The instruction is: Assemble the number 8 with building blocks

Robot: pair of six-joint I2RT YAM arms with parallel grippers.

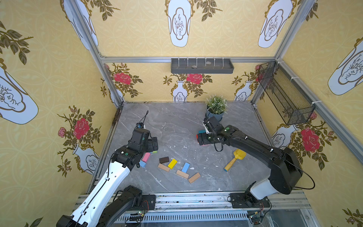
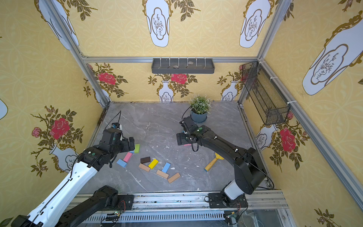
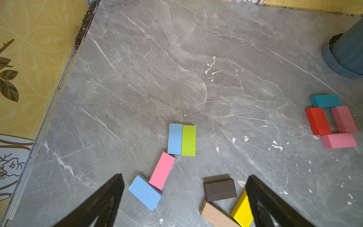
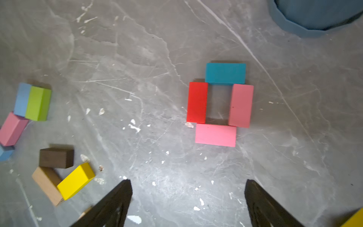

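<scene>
In the right wrist view, a teal block (image 4: pixel 225 73), a red block (image 4: pixel 197 102), a rose block (image 4: pixel 241 105) and a pink block (image 4: pixel 215 135) form a closed rectangle around bare table. My right gripper is open above the table, on the near side of this rectangle, nothing between its fingers. On the left lie a blue block (image 3: pixel 175 138) and a green block (image 3: pixel 188 140) side by side, then a pink block (image 3: pixel 162 171) and another blue block (image 3: pixel 144 192). Over these, my left gripper hangs open and empty.
Front centre holds a dark brown block (image 2: pixel 145 160), a yellow block (image 2: pixel 153 163), a blue block (image 2: pixel 166 167) and several wooden blocks (image 2: pixel 174 177). A yellow scoop (image 1: pixel 234 160) lies at right. Behind the rectangle stands a potted plant (image 1: pixel 216 107). The table's back left is clear.
</scene>
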